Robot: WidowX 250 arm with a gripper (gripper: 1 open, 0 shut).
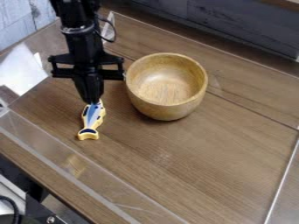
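A small yellow, blue and white fish-shaped toy (91,122) lies on the wooden table just below my black gripper (89,98), which hangs over its upper end. Whether the fingers are open or shut is hard to make out, and I see nothing lifted between them. To the right of the gripper stands a round wooden bowl (166,84), empty as far as I can see.
The wooden table (205,166) is otherwise bare to the right and in front. Clear panels run along the near left edge, with dark cables beyond it at the lower left. A grey wall is behind.
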